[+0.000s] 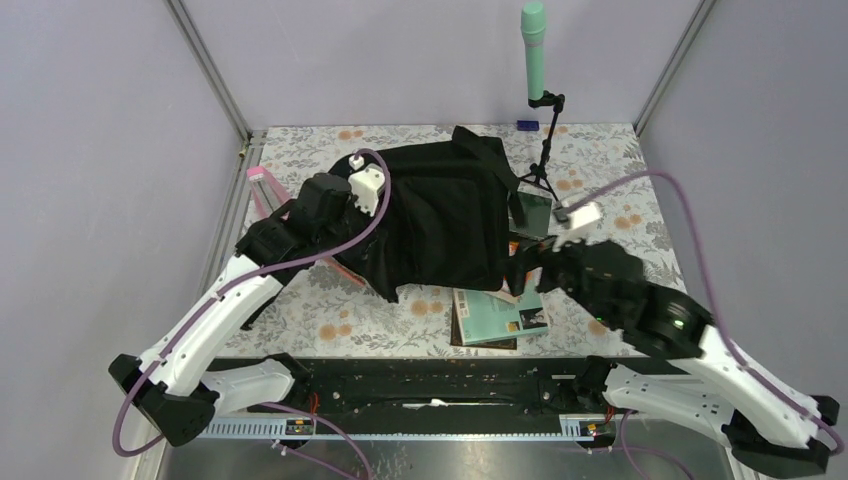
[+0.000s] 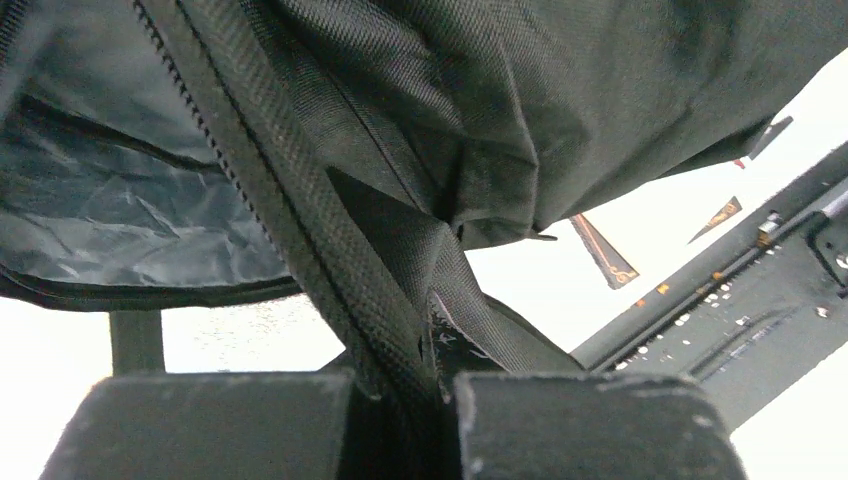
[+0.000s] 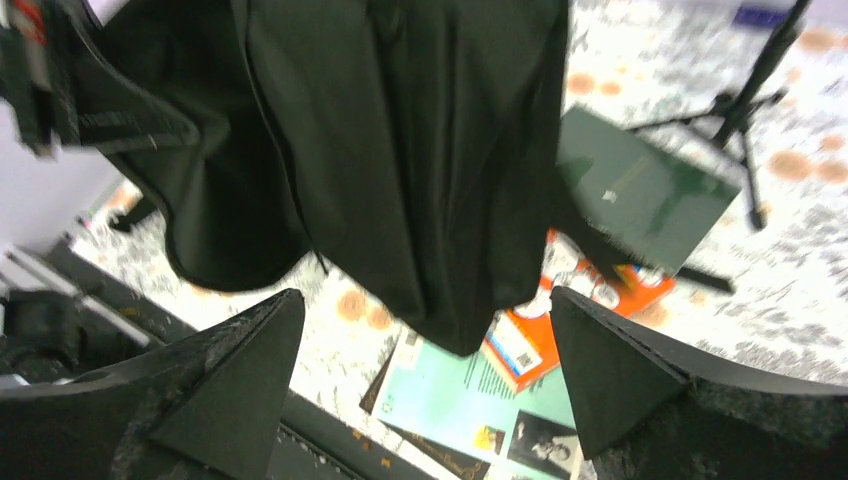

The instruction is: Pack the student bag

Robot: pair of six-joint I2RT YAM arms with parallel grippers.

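A black bag (image 1: 440,215) spreads across the middle of the table, its right end hanging over some books. In the left wrist view the bag's zipped edge (image 2: 290,200) runs down between the fingers of my left gripper, which is shut on it. A dark grey lining (image 2: 120,200) shows beside that zip. My right gripper stands open at the bag's right side, nothing held between its fingers. Below the bag lie a light green book (image 1: 510,315) and an orange-and-white book (image 3: 525,345). A dark green book (image 3: 640,190) rests farther back.
A pink case (image 1: 267,190) stands at the left, partly behind my left arm. At the back right are a black tripod (image 1: 547,150) with a mint-green top and a small blue box (image 1: 527,125). Table to the right of the books is clear.
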